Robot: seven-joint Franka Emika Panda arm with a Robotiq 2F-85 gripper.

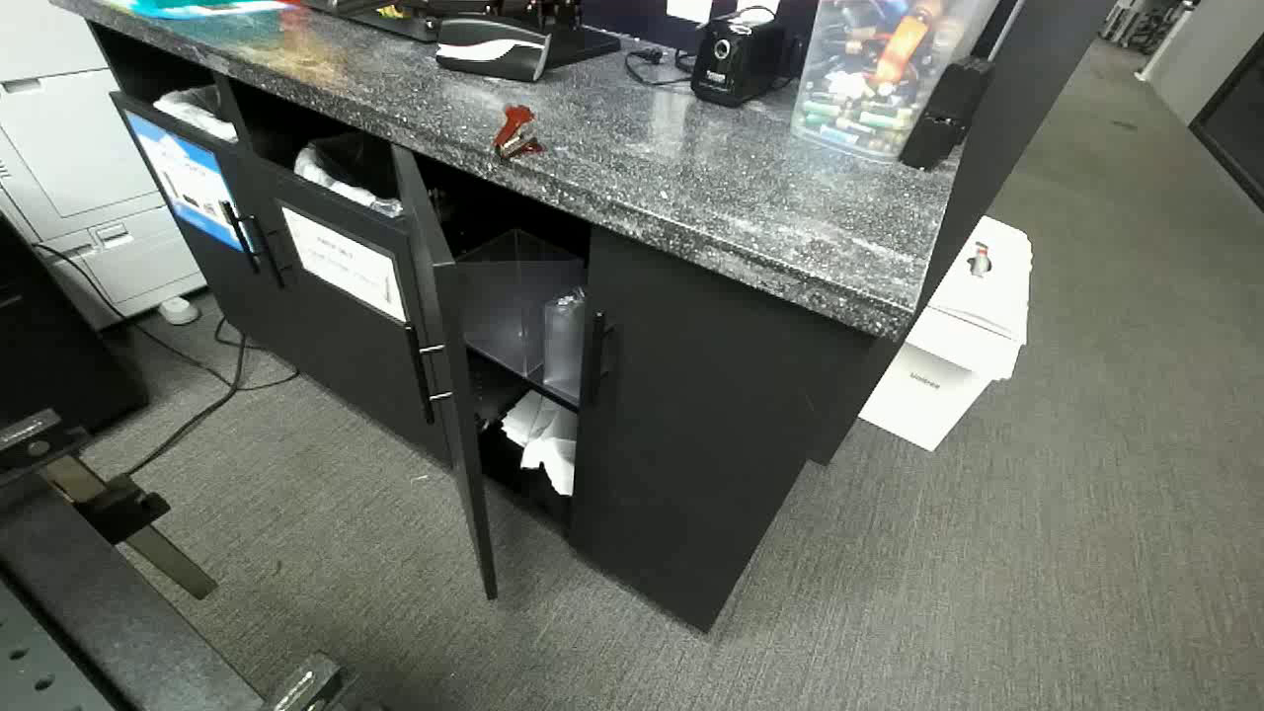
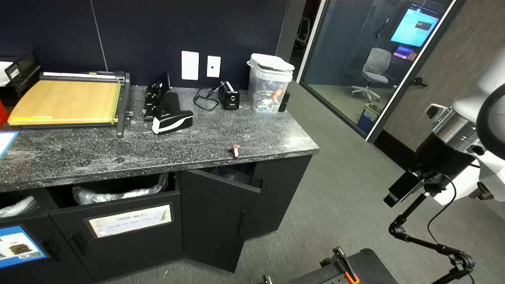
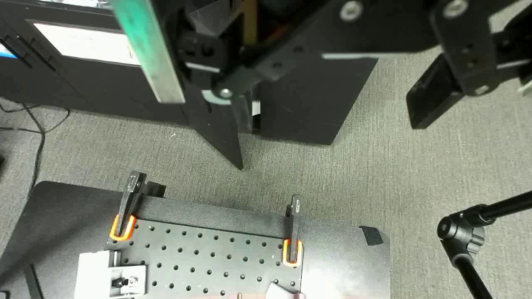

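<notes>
My gripper spans the top of the wrist view, its fingers open and nothing seen between them. A green-and-grey finger (image 3: 162, 64) lies left and a black finger (image 3: 432, 94) right. In exterior view 2 the arm (image 2: 461, 130) is at the right, well apart from the counter. A black cabinet door (image 1: 456, 391) stands partly open, showing a clear bin (image 1: 504, 302) and white paper (image 1: 542, 438) inside. On the counter (image 1: 711, 190) near its front edge sits a red staple remover (image 1: 516, 130).
A black stapler (image 1: 492, 49), a small black device (image 1: 737, 59) and a tub of batteries (image 1: 871, 83) stand on the counter, with a paper cutter (image 2: 66, 99) at its left. Clamps hold a perforated plate (image 3: 199, 254) on my table. Carpet (image 3: 299, 172) lies clear between table and cabinet.
</notes>
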